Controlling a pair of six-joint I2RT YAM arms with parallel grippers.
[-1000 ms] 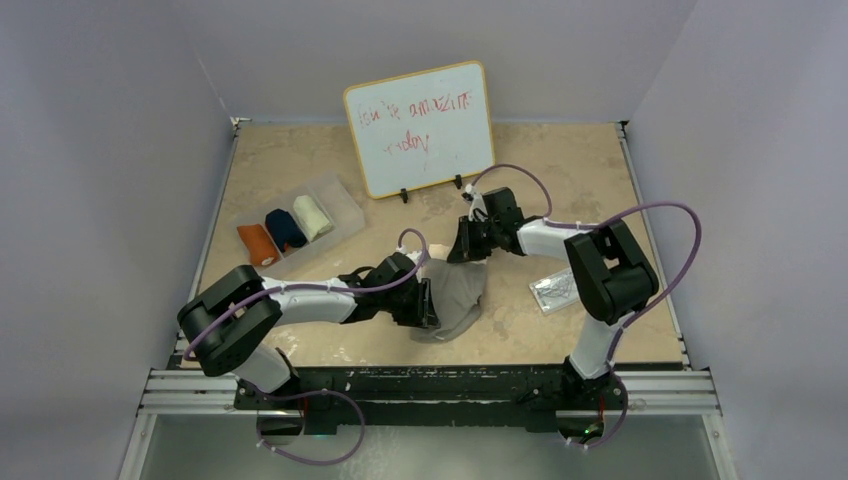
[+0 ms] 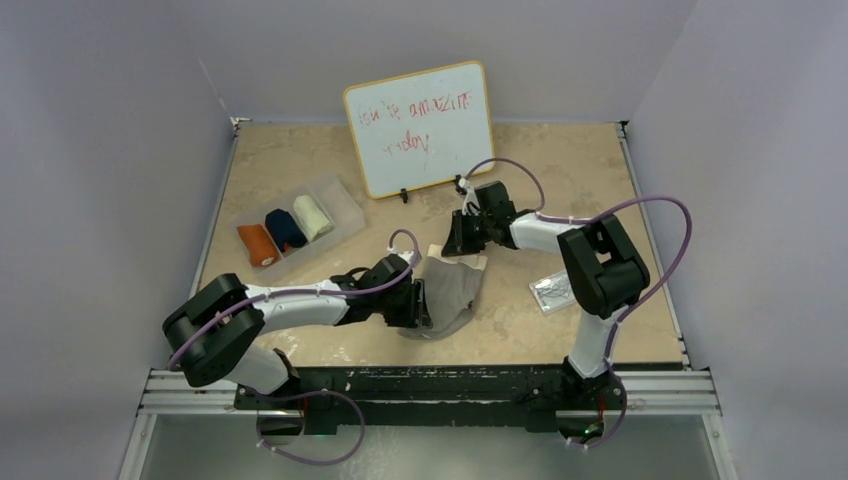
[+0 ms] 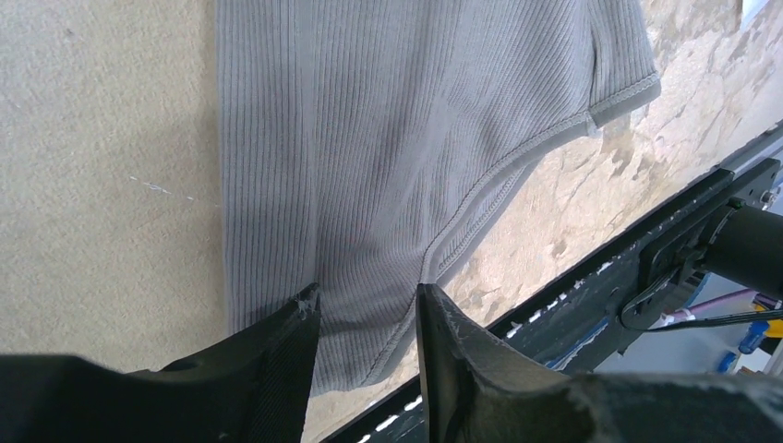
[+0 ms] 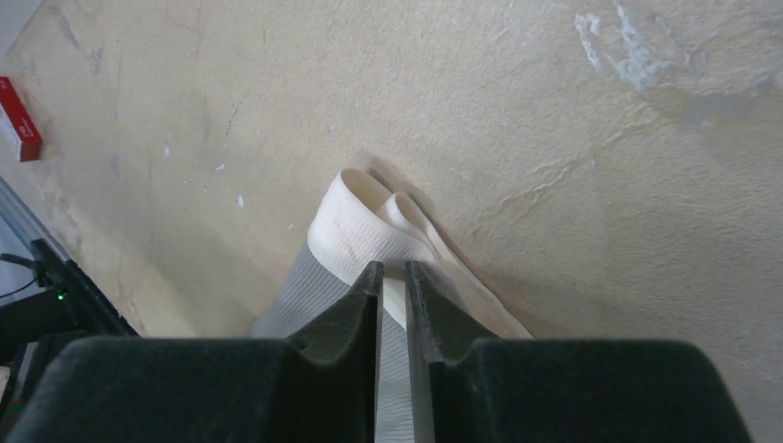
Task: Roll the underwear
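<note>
Grey ribbed underwear [image 2: 450, 295] with a cream waistband [image 4: 369, 231] lies on the table between my grippers, its waistband toward the back. My left gripper is at its front end, fingers part open over the grey cloth and hem; whether they touch it is unclear. My right gripper is at the waistband, its fingers nearly together; the cream band bunches around the tips, which appear shut on it.
A clear bin [image 2: 345, 210] with orange, navy and cream rolled garments stands at the left. A whiteboard [image 2: 420, 130] stands at the back; a clear case [image 2: 553, 290] lies at the right.
My left gripper has moved slightly left, the cloth's front end shifting with it. My right gripper has moved slightly toward the back and further left.
</note>
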